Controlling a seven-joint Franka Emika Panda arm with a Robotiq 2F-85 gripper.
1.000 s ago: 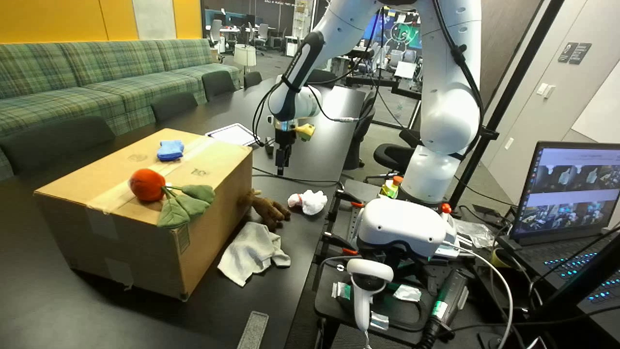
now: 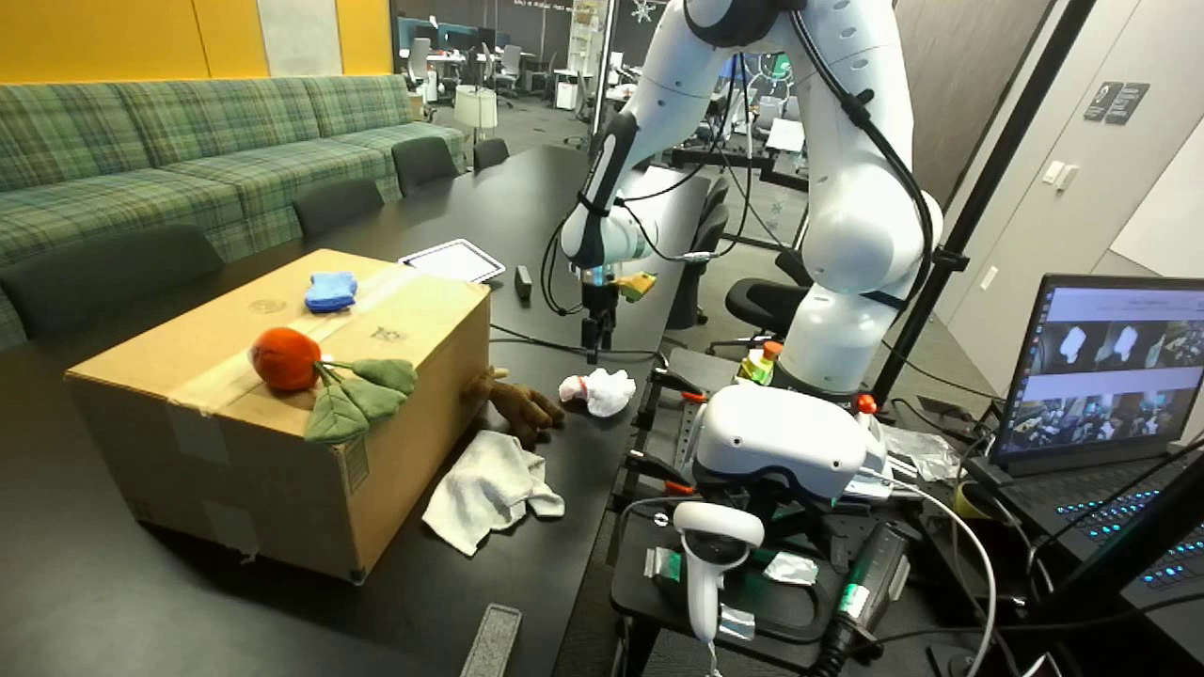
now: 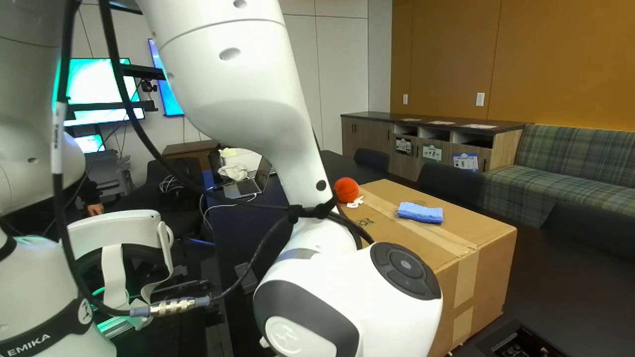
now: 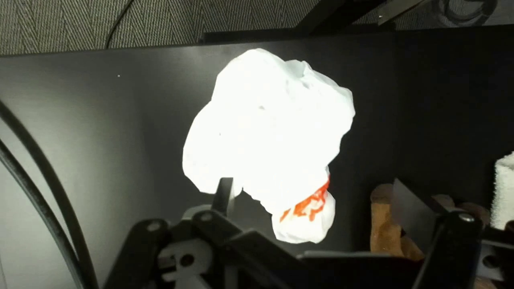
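A tied white plastic bag (image 2: pixel 607 391) with a red print lies on the dark table near its edge. Just behind and above it in exterior view 1 hangs my gripper (image 2: pixel 595 348), pointing down. Seen from the wrist, the bag (image 4: pixel 270 125) fills the middle, overexposed, its red-marked knot toward the gripper. The fingers (image 4: pixel 224 195) stand wide apart with nothing held between them. One fingertip overlaps the bag's lower left edge in that view; whether it touches cannot be told. In exterior view 2 the arm hides both gripper and bag.
A brown plush toy (image 2: pixel 519 408) and a pale cloth (image 2: pixel 492 492) lie beside the cardboard box (image 2: pixel 418 451). On the box rest a blue cloth (image 2: pixel 330 291) and a red ball with green leaves (image 2: pixel 287 359). A black cable (image 4: pixel 36 192) crosses the table.
The arm has swung rightward in exterior view 1 and the gripper has come lower, nearer the white bag. The bag and the other table objects have stayed in place.
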